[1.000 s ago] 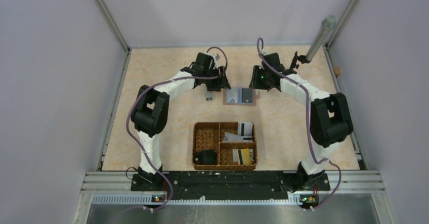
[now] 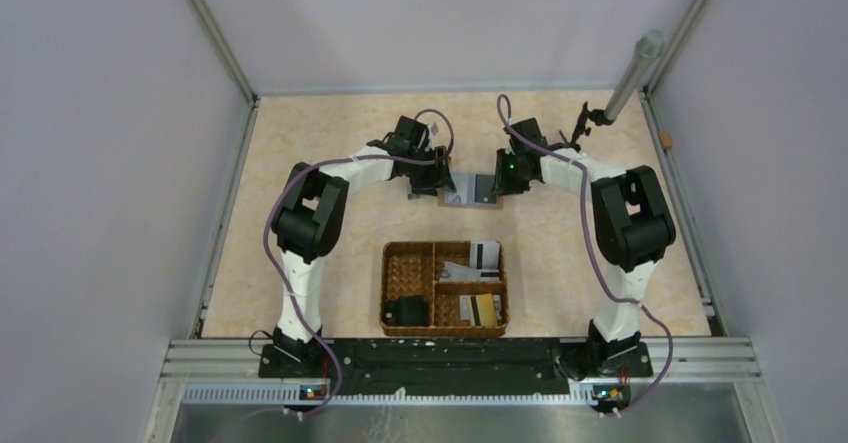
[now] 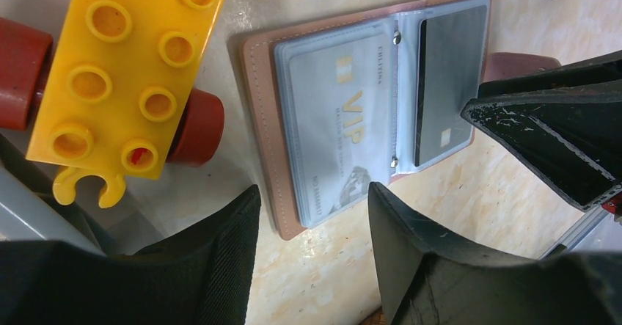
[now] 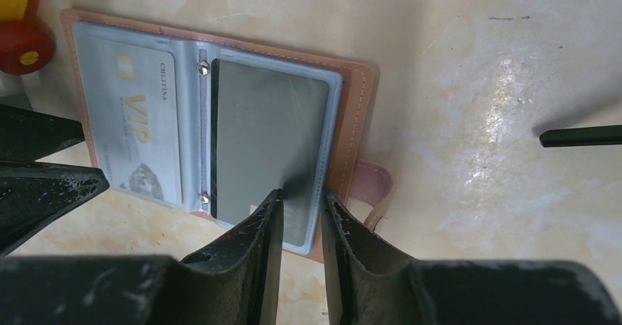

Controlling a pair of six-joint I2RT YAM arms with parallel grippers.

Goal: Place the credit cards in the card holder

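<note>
The card holder (image 2: 460, 201) lies open on the table, brown outside with clear sleeves. A pale VIP card (image 3: 323, 119) shows in its left sleeve and a dark grey card (image 4: 271, 119) in its right one. At the holder's left edge my left gripper is open, fingers well apart on either side of that edge. My right gripper is at the opposite edge, its fingers parted by a narrow gap around the right border. Whether they touch the holder is unclear. More cards (image 2: 485, 255) lie in the woven basket (image 2: 408, 260).
Beside the holder's left edge stands a yellow toy brick (image 3: 125, 83) with red wheels. A dark item (image 2: 408, 311) occupies the basket's lower left corner. A grey stand (image 2: 640, 73) rises at the back right. Open table lies between holder and basket.
Both grippers have come in to the holder's edges, the right one moving down and leftward, the left one slightly down. The holder appears shifted a touch to the left.
</note>
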